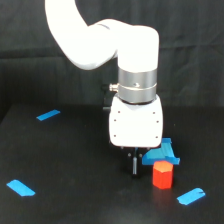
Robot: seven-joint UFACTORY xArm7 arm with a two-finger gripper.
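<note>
My gripper [135, 162] points straight down under the white hand [136, 124]. Its fingers show as one narrow dark and grey shape, seemingly shut together, with nothing visible between them. Just to their right sits a blue star-like block [162, 150], partly hidden behind the hand's lower right corner. In front of it, right of the fingers, stands a red-orange hexagonal block [162, 176]. A clear strip of dark table separates this block from the fingers.
Flat blue strips lie on the dark table [75, 150]: one at the back left [48, 115], one at the front left [20, 188] and one at the front right [191, 196]. Open room spreads across the left and front middle.
</note>
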